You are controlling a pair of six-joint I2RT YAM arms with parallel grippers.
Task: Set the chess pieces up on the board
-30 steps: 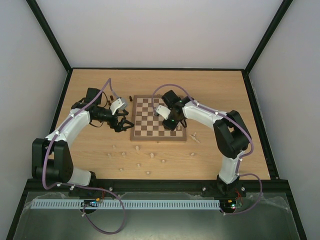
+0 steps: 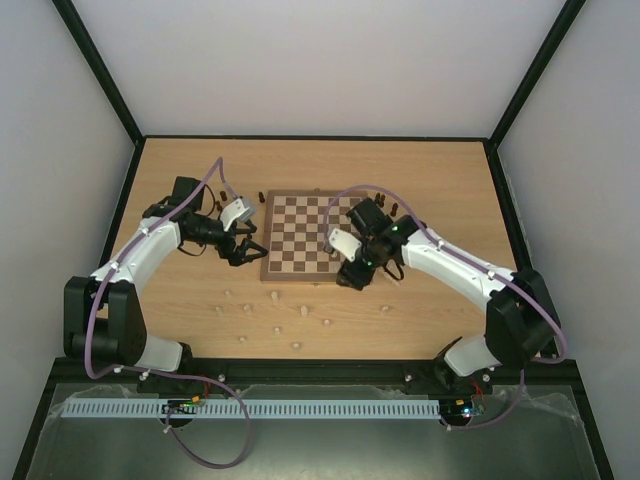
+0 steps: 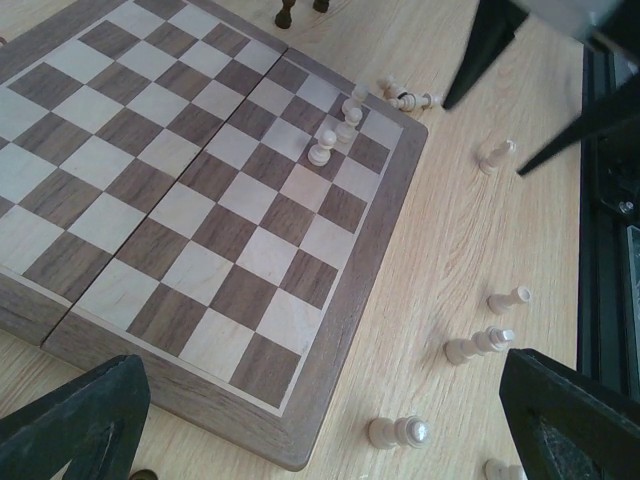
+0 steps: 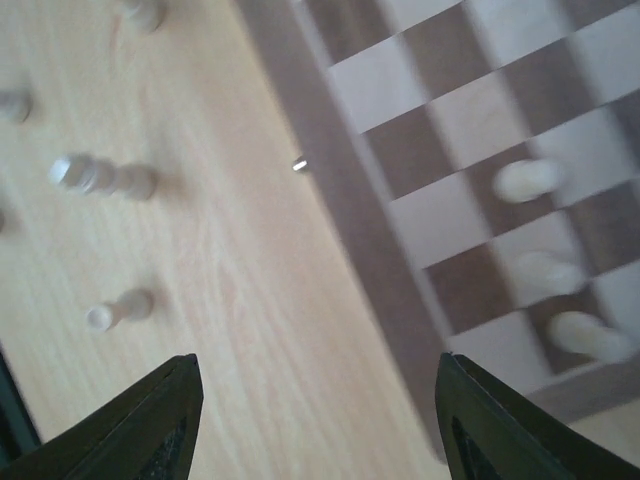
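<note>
Three pale pawns stand in a line on the board (image 2: 289, 229): the end pawn (image 3: 321, 148), the middle pawn (image 3: 346, 125) and the pawn by the corner (image 3: 356, 98). In the right wrist view that end pawn (image 4: 528, 180) is upright and clear of both fingers. My right gripper (image 2: 352, 277) is over the board's near right edge, open and empty, blurred in its own view. To the left of the board, my left gripper (image 2: 259, 243) is open over bare space. Two pale pieces (image 3: 410, 99) lie close together just off the board's corner.
Several pale pieces stand scattered on the near table, such as a tall one (image 4: 100, 177), a short one (image 4: 120, 309) and a lone pawn (image 3: 497, 156). Dark pieces (image 2: 379, 199) stand beyond the board's far right corner. Open table (image 2: 450, 300) lies to the right.
My right gripper has moved right and toward the near board edge. The left arm looks nearly unmoved.
</note>
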